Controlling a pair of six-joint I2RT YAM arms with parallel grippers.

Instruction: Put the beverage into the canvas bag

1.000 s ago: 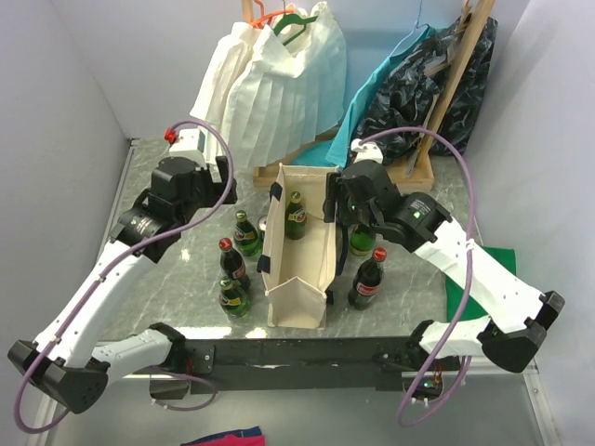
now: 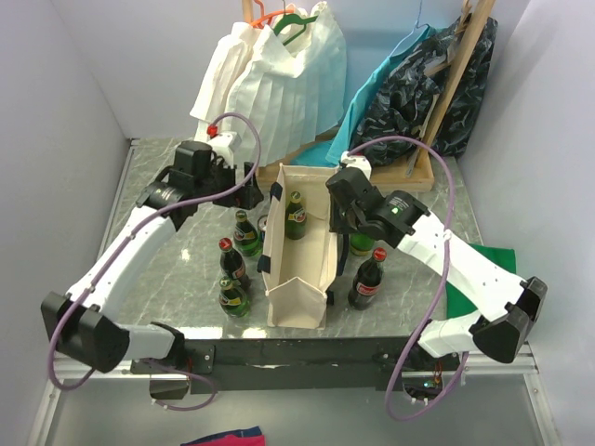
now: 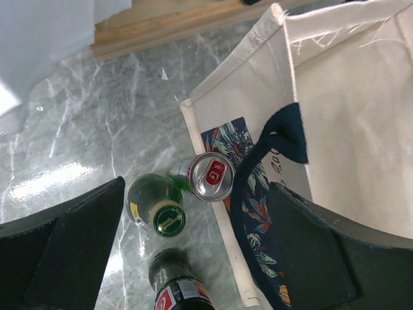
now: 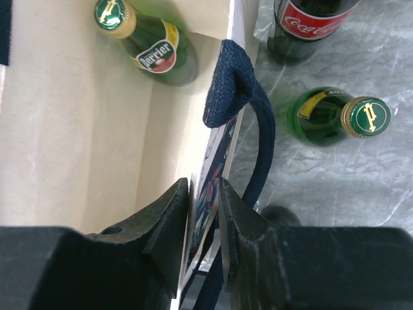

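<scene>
The cream canvas bag (image 2: 299, 302) stands upright and open at the table's middle, a green Perrier bottle (image 2: 296, 218) standing inside. My right gripper is shut on the bag's right rim (image 4: 195, 216), near a navy strap (image 4: 261, 129). Over the table left of the bag, my left gripper (image 2: 249, 186) is open and empty. Below it in the left wrist view are a silver-topped can (image 3: 211, 177) close against the bag's left side, a green bottle (image 3: 158, 203) beside the can, and a cola bottle (image 3: 177, 281).
Another green bottle (image 2: 234, 299) stands at the front left. Right of the bag are a cola bottle (image 2: 366, 281) and a green bottle (image 2: 361, 243). Behind, white garments (image 2: 288, 84) hang over a wooden base (image 2: 416, 177). Bare table (image 2: 177, 288) lies at far left.
My left gripper has moved right, toward the bag. The right gripper has shifted slightly onto the bag's right rim and shut on it. Bottles and bag look unmoved.
</scene>
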